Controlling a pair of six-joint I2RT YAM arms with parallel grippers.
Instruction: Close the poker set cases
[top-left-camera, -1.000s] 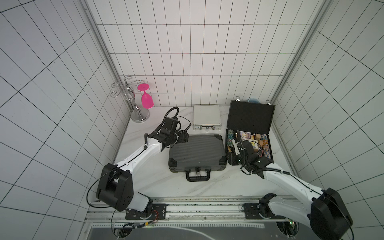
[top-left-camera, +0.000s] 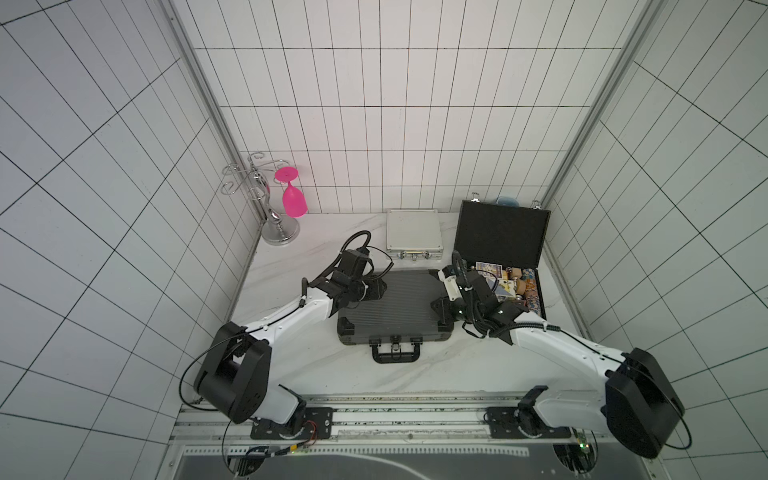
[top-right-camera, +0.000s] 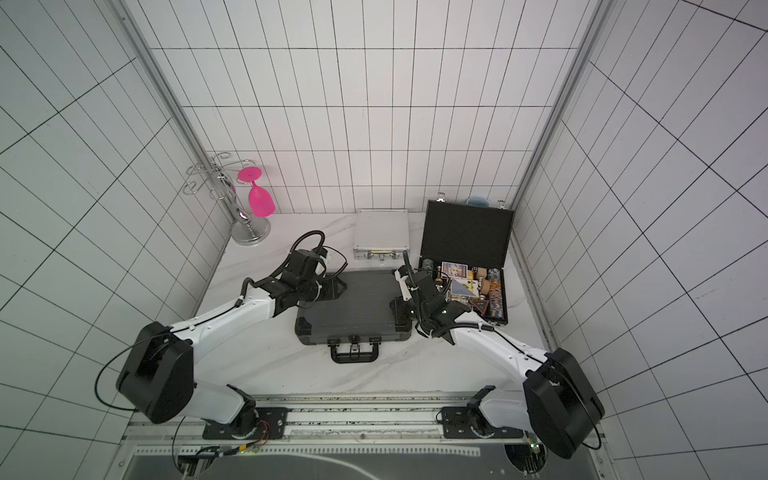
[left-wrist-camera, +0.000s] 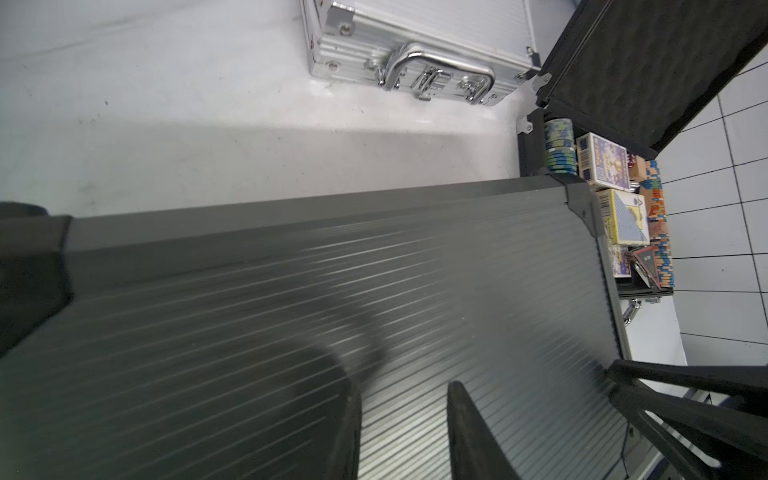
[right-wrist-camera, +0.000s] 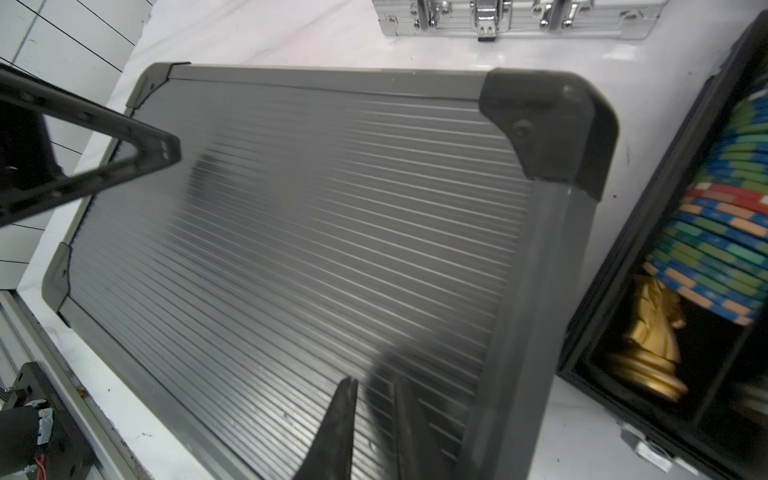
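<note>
The dark grey ribbed case (top-left-camera: 396, 308) lies with its lid down in the middle, its black handle (top-left-camera: 396, 352) toward the front. To its right a black case stands open, its padded lid (top-left-camera: 500, 233) upright and poker chips (top-right-camera: 496, 292) inside. Over the grey lid's back left part my left gripper is part open, with no object between its fingers. My right gripper is low over the grey lid near its right edge. Its fingertips stand narrowly apart, and no object shows between them; whether they touch the lid is unclear.
A silver case (top-left-camera: 413, 232) lies shut behind the grey one. At the back left stands a metal rack (top-left-camera: 280, 229) with a pink glass (top-left-camera: 293, 200). The counter is clear on the left and in front of the cases.
My right gripper has moved left, from over the open case's front left corner to above the grey lid. The left one has shifted slightly right and forward. The cases look unmoved.
</note>
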